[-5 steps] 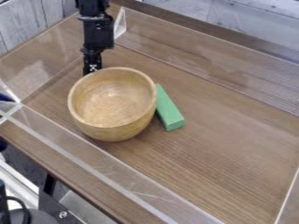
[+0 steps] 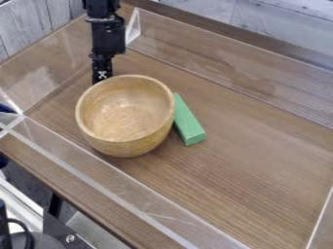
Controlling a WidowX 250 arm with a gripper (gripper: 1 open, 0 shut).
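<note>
A wooden bowl (image 2: 127, 126) sits on the wooden table, left of centre, and a green block (image 2: 188, 120) lies against its right side. Behind the bowl, at the upper left, my black gripper (image 2: 101, 74) reaches down to just above the table near the bowl's back rim. It looks narrow, but its fingertips are small and dark, so whether anything is between them cannot be seen.
The table (image 2: 254, 175) is otherwise bare to the right and in front of the bowl. A clear raised edge runs along the left side. Dark hardware (image 2: 19, 233) shows at the lower left corner, off the table.
</note>
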